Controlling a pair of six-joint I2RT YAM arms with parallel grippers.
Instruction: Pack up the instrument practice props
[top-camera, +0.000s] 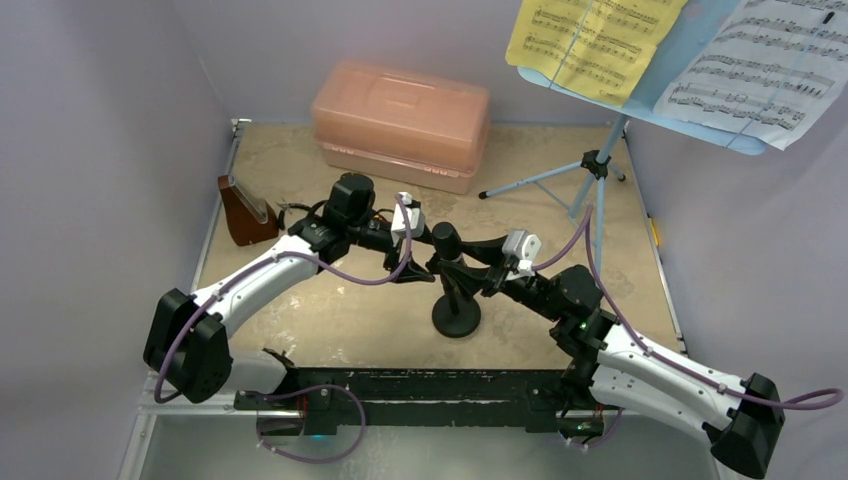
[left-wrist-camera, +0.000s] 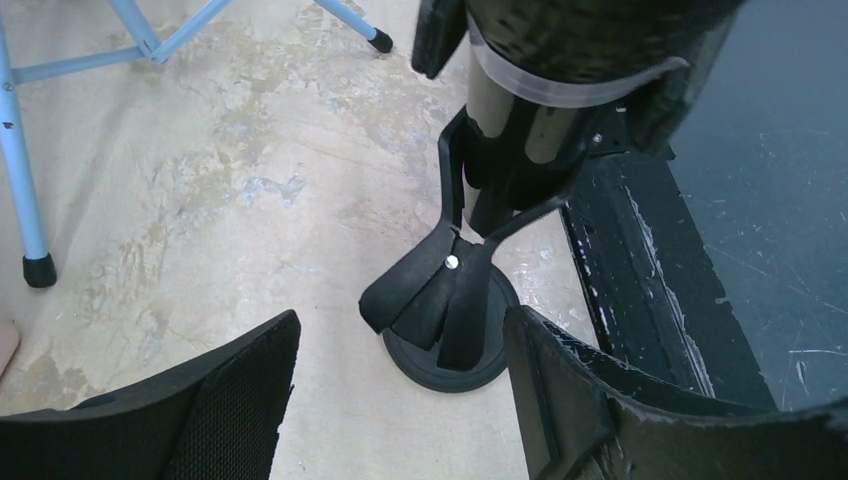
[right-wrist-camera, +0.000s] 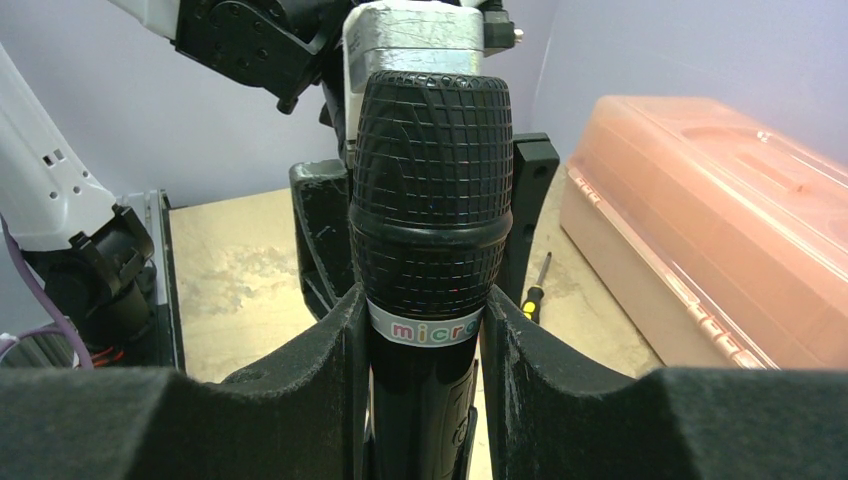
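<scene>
A black microphone (right-wrist-camera: 432, 180) with a silver "micro" band stands upright in its clip on a round black stand base (top-camera: 456, 317). My right gripper (top-camera: 452, 262) is shut on the microphone's body just below the head; its dark fingers (right-wrist-camera: 300, 400) press both sides of it. From the left, my left gripper (top-camera: 427, 255) faces the microphone and stand, its fingers parted. In the left wrist view, the stand's clip (left-wrist-camera: 440, 290) shows beyond and between the open left fingers. Whether those fingers touch the stand is hard to tell.
A closed pink translucent case (top-camera: 400, 115) sits at the back. A brown wooden metronome (top-camera: 247, 212) is at the left, a blue music stand (top-camera: 601, 165) with sheet music at the back right. A screwdriver (right-wrist-camera: 535, 295) lies on the table. Front-left tabletop is clear.
</scene>
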